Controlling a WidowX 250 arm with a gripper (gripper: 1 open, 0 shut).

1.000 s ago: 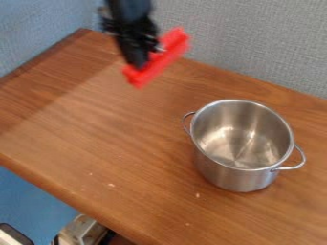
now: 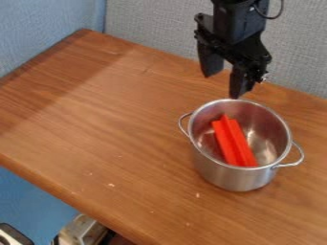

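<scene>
A steel pot [image 2: 217, 170] with two loop handles sits on the right part of the wooden table. Inside it a red bar-shaped object [image 2: 232, 141] lies slanted. My black gripper [image 2: 230, 75] hangs just above and behind the pot, its fingers apart with nothing seen between them.
The left and middle of the table are bare. A grey padded wall stands behind the table and a blue one at the left. Some metal and black hardware [image 2: 84, 233] is at the lower left, off the table's edge.
My gripper has moved right from over the back left to above the pot. The red object left the gripper and is now inside the pot.
</scene>
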